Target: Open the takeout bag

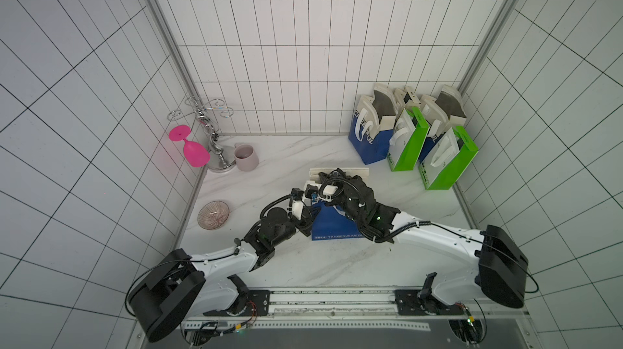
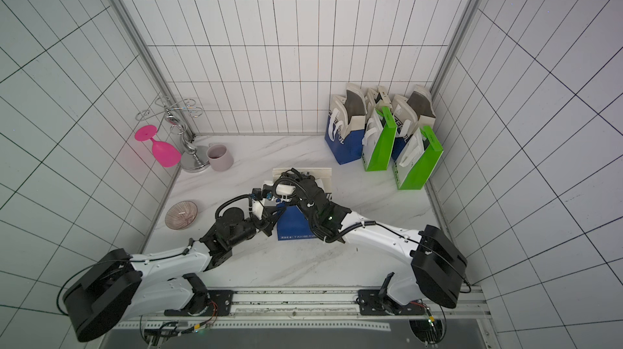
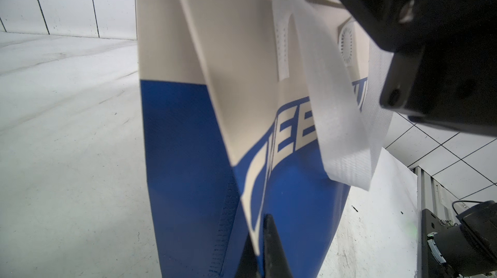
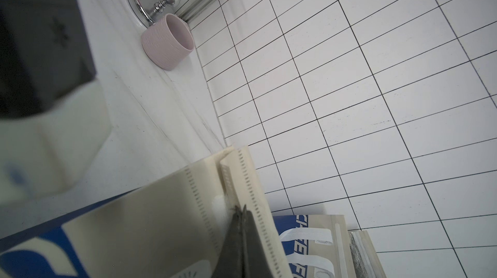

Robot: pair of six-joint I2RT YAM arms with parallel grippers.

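Note:
A blue and cream takeout bag (image 1: 334, 224) stands upright at mid-table, partly hidden by both arms in the top views. My left gripper is shut on a creased front side edge of this bag; a sliver of blue shows between its fingers. The white handle (image 3: 341, 122) hangs loose on the bag's front. At the bag's top, my right gripper is shut, its fingertips against the cream upper part near the far rim (image 4: 253, 185). Nothing clearly shows between those fingers. How wide the mouth stands is hidden from the top views.
Several blue and green bags (image 1: 405, 134) stand at the back right. A pink mug (image 1: 246, 157), a metal stand (image 1: 222, 159) with a pink goblet (image 1: 194, 153), and a glass dish (image 1: 213, 214) are on the left. The front table strip is clear.

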